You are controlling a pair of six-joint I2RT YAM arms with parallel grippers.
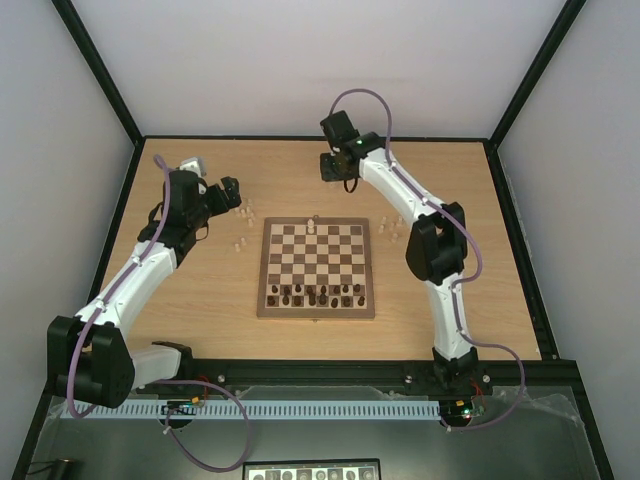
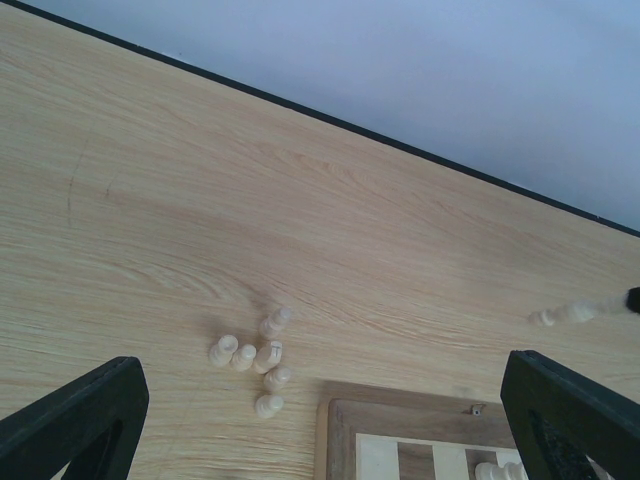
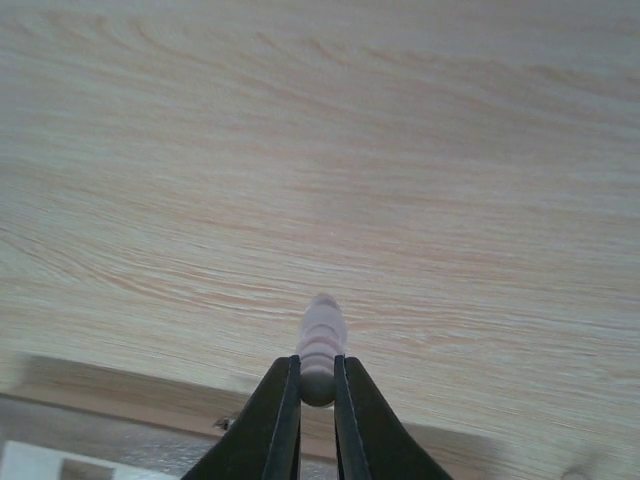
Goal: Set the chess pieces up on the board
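Observation:
My right gripper is shut on a white chess piece (image 3: pixel 322 335), held above bare table behind the board's far edge. In the left wrist view that same held piece (image 2: pixel 580 311) shows at the right edge. The chessboard (image 1: pixel 266 262) lies mid-table, its near rows filled with dark pieces (image 1: pixel 311 297). One white piece (image 1: pixel 310 226) stands on the far row; its shape is too small to tell. My left gripper hangs open at the left of the table, nothing between its fingers. Beneath it several white pieces (image 2: pixel 268 357) are clustered on the wood.
More loose white pieces (image 1: pixel 391 228) sit right of the board. The table (image 1: pixel 440 310) is clear at the near right and behind the board. A dark frame edge bounds the table, with walls beyond it.

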